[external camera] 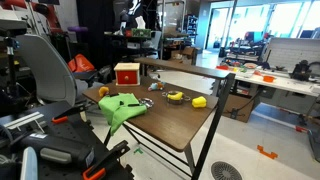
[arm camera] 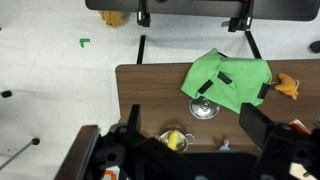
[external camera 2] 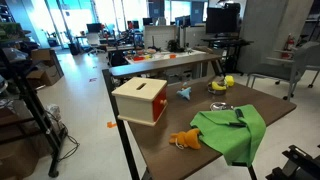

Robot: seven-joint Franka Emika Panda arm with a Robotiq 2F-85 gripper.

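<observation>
My gripper is open high above the wooden table [arm camera: 150,90], its dark fingers wide apart at the bottom of the wrist view and nothing between them. A crumpled green cloth [arm camera: 225,78] lies beyond them, two dark strips showing over it. In exterior view 2 the cloth [external camera 2: 230,130] hangs over the table edge. Beside it sits a small shiny metal piece [arm camera: 203,107]. A metal bowl [external camera: 175,98] holds something yellow [arm camera: 175,139]. Another yellow object [external camera: 198,102] rests nearby. An orange toy [external camera 2: 186,138] lies near a white-and-red box [external camera 2: 141,99].
A small blue object [external camera 2: 183,92] lies beyond the box. Bare tabletop [external camera: 175,126] shows on the side opposite the box. A second long table [external camera 2: 155,65] stands behind, and black equipment [external camera: 60,150] crowds the near left in exterior view 1.
</observation>
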